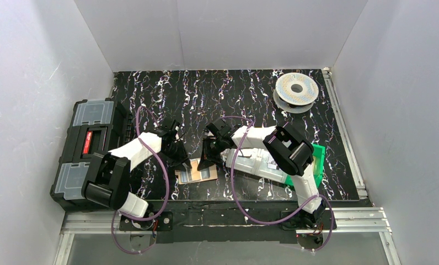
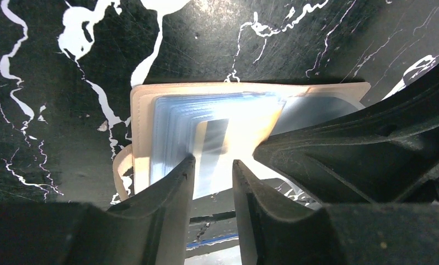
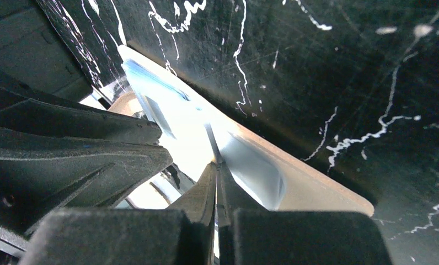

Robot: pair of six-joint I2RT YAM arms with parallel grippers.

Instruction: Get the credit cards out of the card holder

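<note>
The tan card holder (image 1: 213, 174) lies open on the black marbled table near its front edge, with layered clear bluish sleeves (image 2: 176, 118) on its left part. A pale area with a dark stripe, perhaps a card, shows through the sleeves in the left wrist view. Over the left part, my left gripper stands open, a gap between its fingertips. My right gripper is shut, its tips down at the middle of the holder, by a sleeve's edge. Whether anything thin is between those tips does not show. Glare hides some sleeve detail.
A black toolbox (image 1: 98, 149) stands at the left. A white spool (image 1: 296, 88) is at the back right. Under the right arm lie white boxes (image 1: 269, 168) and a green tray (image 1: 320, 152). The back middle of the table is clear.
</note>
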